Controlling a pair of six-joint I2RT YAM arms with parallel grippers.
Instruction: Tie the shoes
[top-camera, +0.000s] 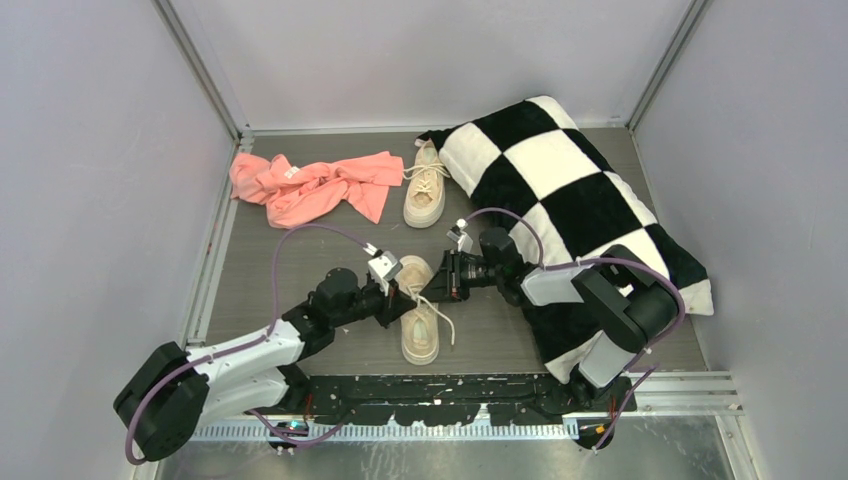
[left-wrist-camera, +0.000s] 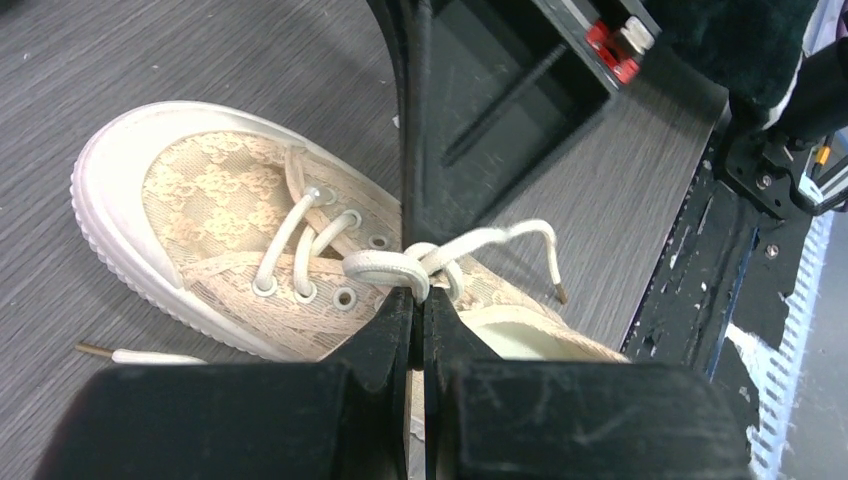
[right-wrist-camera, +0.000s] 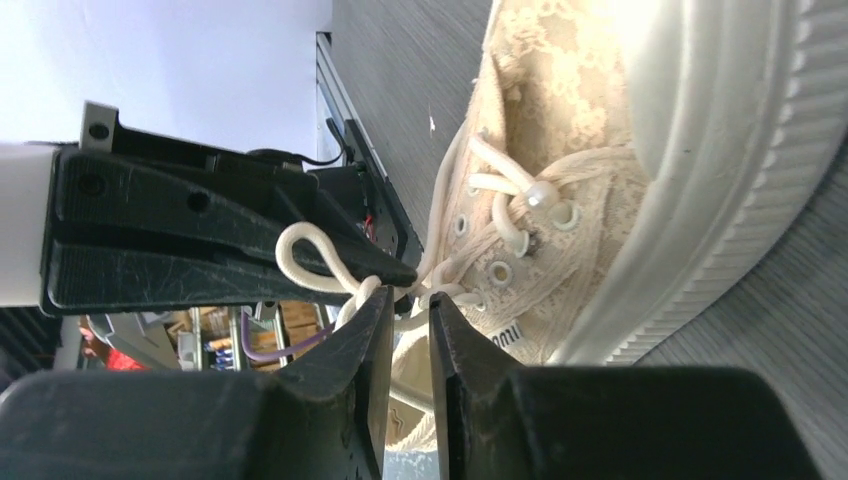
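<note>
The near beige shoe (top-camera: 420, 340) lies between my grippers, toe away from the robot base in the top view. My left gripper is shut over its eyelets; a white lace (left-wrist-camera: 385, 265) curls at its tips, and whether they pinch it cannot be told. In the right wrist view a lace loop (right-wrist-camera: 290, 255) curls across the left gripper's dark fingers (right-wrist-camera: 200, 225). My right gripper stands slightly open, a narrow gap between its tips, close beside the laces. One lace end (top-camera: 452, 330) hangs over the shoe's right side. The far shoe (top-camera: 424, 205) has crossed laces.
A salmon cloth (top-camera: 320, 185) lies at the back left. A black-and-white checkered cushion (top-camera: 580, 190) fills the right side and reaches the far shoe's heel. The bare floor (top-camera: 250, 270) at left is free.
</note>
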